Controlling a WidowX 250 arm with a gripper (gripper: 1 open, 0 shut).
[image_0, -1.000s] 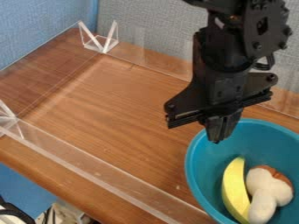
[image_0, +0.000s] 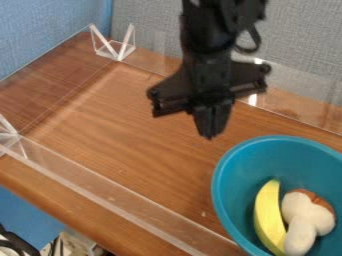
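My black gripper (image_0: 210, 120) hangs over the wooden table (image_0: 120, 130), above and to the upper left of a teal bowl (image_0: 234, 170). Its fingers are blurred and point down, shut, with nothing visible between them. In the bowl at the lower right lie a yellow banana (image_0: 267, 220) and a white mushroom-like toy (image_0: 305, 225) with a brown patch, side by side.
A clear guard strip (image_0: 114, 195) runs along the table's front left edge, with white brackets at the left and at the back (image_0: 114, 45). Grey and blue padded walls stand behind. The middle and left of the table are clear.
My gripper has risen and moved left, away from over the bowl. The bowl and the things in it have not moved.
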